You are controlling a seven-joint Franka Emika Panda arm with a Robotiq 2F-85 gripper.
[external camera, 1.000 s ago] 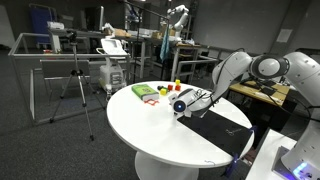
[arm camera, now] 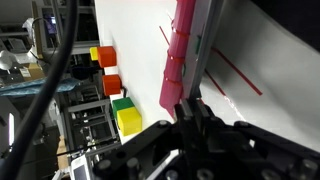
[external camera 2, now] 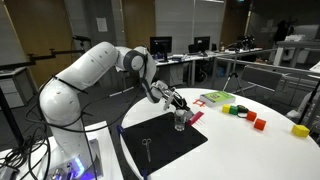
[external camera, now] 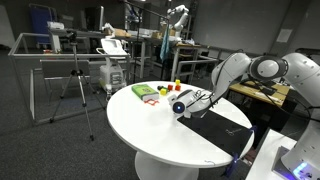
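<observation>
Toward the middle of the white table, my gripper [external camera 2: 178, 107] is down at a pink, ridged piece and is shut on a grey strip. In exterior view 1 a dark round face [external camera: 178, 108] shows just below the gripper. Up close in the wrist view, the dark gripper parts [arm camera: 205, 140] fill the lower edge, and a grey strip [arm camera: 204, 45] rises from them beside a pink-red piece [arm camera: 178, 50]. A black mat [external camera 2: 165, 140] lies on the table at this spot.
Coloured blocks, among them a yellow block [arm camera: 128, 119] and an orange-red block [external camera 2: 260, 125], stand on the far side. A green book [external camera: 145, 91] is nearby. A pair of scissors [external camera 2: 148, 148] lies on the mat. The table's near left is bare.
</observation>
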